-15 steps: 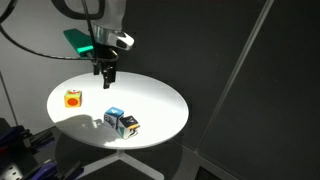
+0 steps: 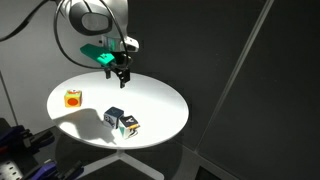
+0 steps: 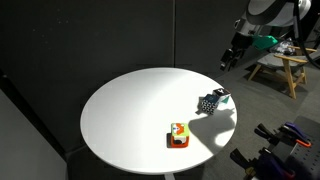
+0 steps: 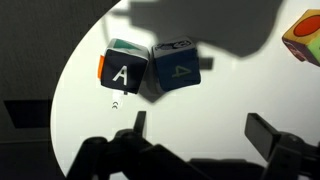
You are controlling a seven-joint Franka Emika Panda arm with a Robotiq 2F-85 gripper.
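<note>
Two lettered cubes stand close together on the white round table. One is a dark cube with a white "A" (image 4: 125,72), also showing orange and green sides. Beside it is a blue cube marked with a "4" (image 4: 176,66). A red and yellow cube (image 2: 73,98) sits apart from them, its corner (image 4: 304,38) cut off by the wrist view's right edge. My gripper is open, its two dark fingers spread wide with only bare tabletop between them. In exterior view 1 the gripper (image 2: 116,76) hangs well above the table, higher than the cubes.
The white tabletop (image 3: 125,115) is largely clear, with wide free room away from the cubes. Its rounded edge runs close to the lettered pair. A wooden chair (image 3: 285,70) stands behind the arm.
In exterior view 1 my gripper has shifted to the right, still high above the table. The lettered cubes look darker now, while all the cubes keep their places.
</note>
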